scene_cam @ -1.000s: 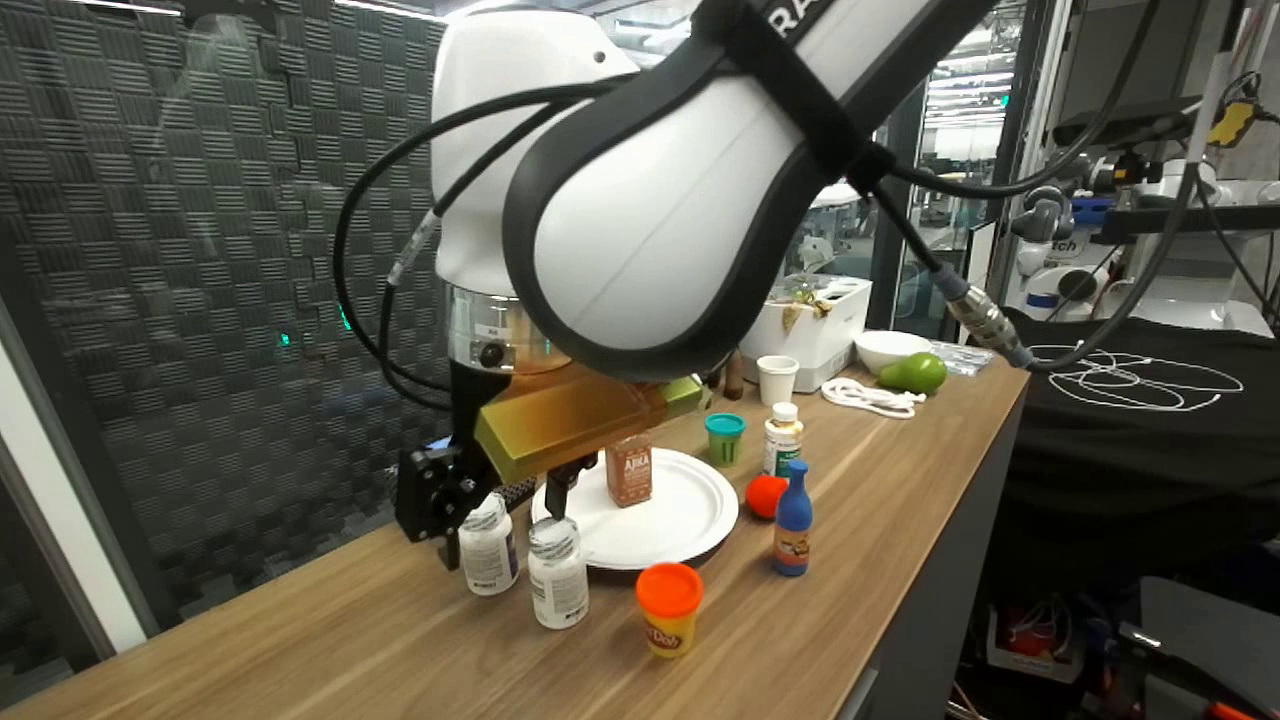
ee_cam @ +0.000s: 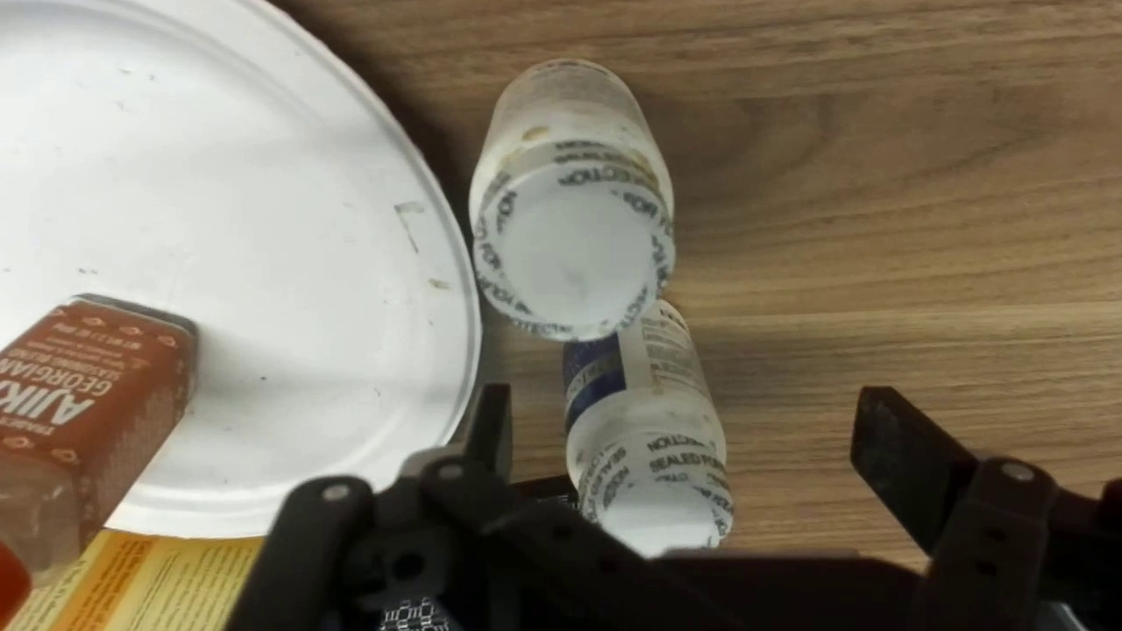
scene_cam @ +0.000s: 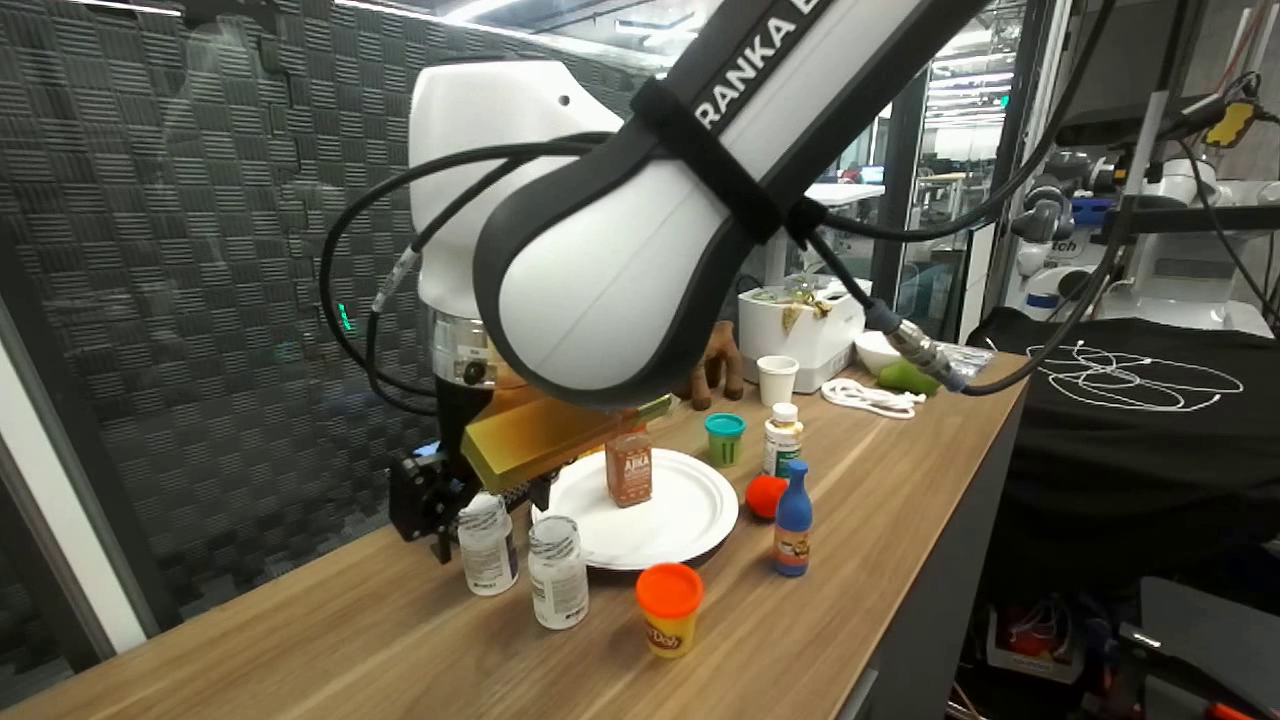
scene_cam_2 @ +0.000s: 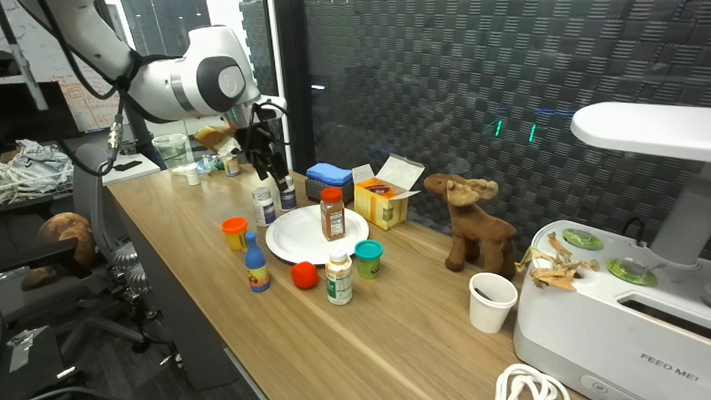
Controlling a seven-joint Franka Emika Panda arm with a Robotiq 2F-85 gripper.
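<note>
In the wrist view my gripper is open, its two fingers wide apart. Between and below the fingers stands a white bottle with a blue label (ee_cam: 657, 421), touched by neither as far as I can see. A second white bottle (ee_cam: 573, 210) stands beside it, outside the fingers. Exterior view 1 shows both: the blue-labelled bottle (scene_cam: 488, 554) beside the gripper and the other bottle (scene_cam: 559, 586) nearer the camera. A white plate (scene_cam_2: 286, 243) lies close by, carrying a brown spice jar with a red lid (scene_cam_2: 333, 216).
Around the plate are an orange-lidded tub (scene_cam_2: 234, 234), blue bottle (scene_cam_2: 255, 263), red ball (scene_cam_2: 304, 274), supplement bottle (scene_cam_2: 339, 280) and teal-lidded tub (scene_cam_2: 367, 260). An open yellow box (scene_cam_2: 381, 203) and a basket with blue cloth (scene_cam_2: 329, 185) stand behind. The front left table in exterior view 1 is clear.
The arm has shifted slightly left and away from exterior camera 1, taking the gripper toward the blue-labelled bottle. Bottles, plate and jar have stayed in place.
</note>
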